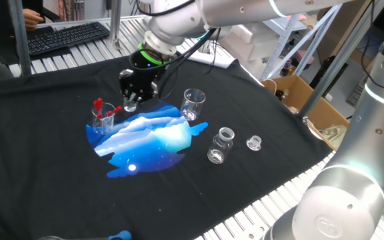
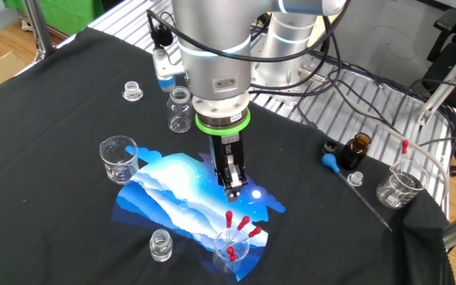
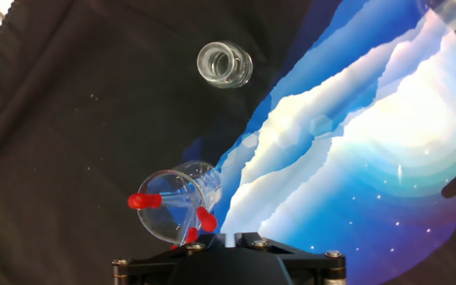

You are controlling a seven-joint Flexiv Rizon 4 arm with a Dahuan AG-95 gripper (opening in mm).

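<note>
My gripper hangs above the far part of the blue printed sheet in exterior view 2, fingers pointing down. In the wrist view its black fingers come close together at the bottom edge, and nothing shows held between them. A beaker with several red-topped droppers stands just ahead and left of the fingertips there. Farther out is a small clear bottle, upright on the black cloth. Exterior view 1 shows the gripper partly covering this small bottle, beside the dropper beaker.
An empty beaker, a taller clear bottle and a glass stopper stand on one side. On the other are a brown bottle, a blue-topped dropper and another beaker. Dark cloth around the small bottle is clear.
</note>
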